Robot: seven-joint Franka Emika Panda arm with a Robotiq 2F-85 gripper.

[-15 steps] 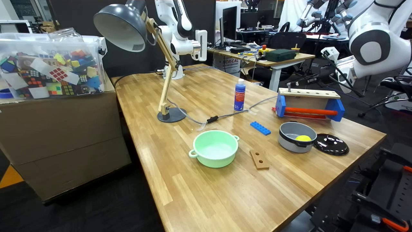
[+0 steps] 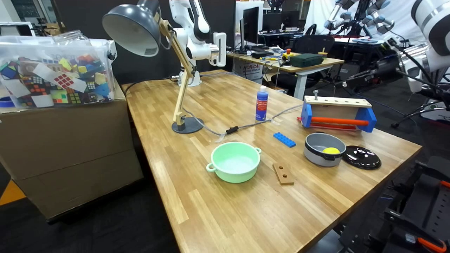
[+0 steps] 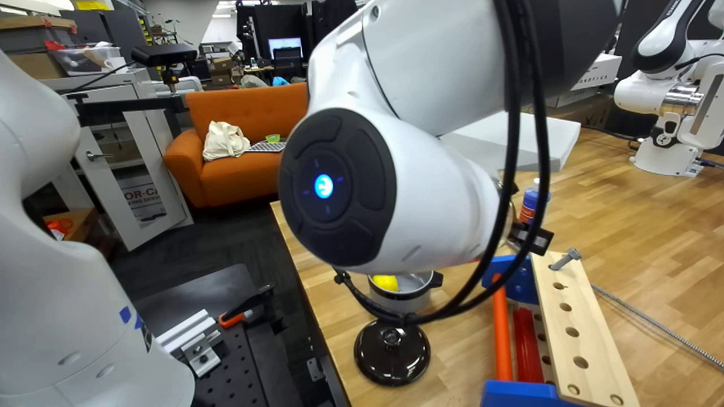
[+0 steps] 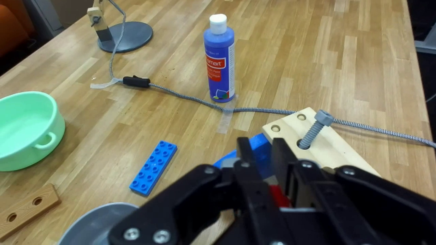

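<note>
My gripper is partly open, a narrow gap between its fingers, with nothing held there. Through the gap shows the blue end piece [image 4: 260, 153] of a toy workbench. Its pale wooden top [image 4: 327, 153] carries a grey bolt [image 4: 313, 130], which leans in a hole to the right of the fingertips, apart from them. In exterior view 1 the black gripper [image 2: 346, 84] hangs above the workbench top [image 2: 337, 101]. The arm hides the gripper in exterior view 2.
A grey pot [image 2: 320, 156] with a yellow thing inside stands by its black lid [image 2: 361, 157]. A green bowl [image 2: 235, 162], wooden strip [image 2: 283, 174], blue brick [image 2: 284, 139], paint bottle [image 2: 261, 104] and lamp base [image 2: 187, 125] share the table. The near-left tabletop is clear.
The arm and gripper have moved to the right in exterior view 1, away from the bolt end of the workbench. The things on the table have stayed put.
</note>
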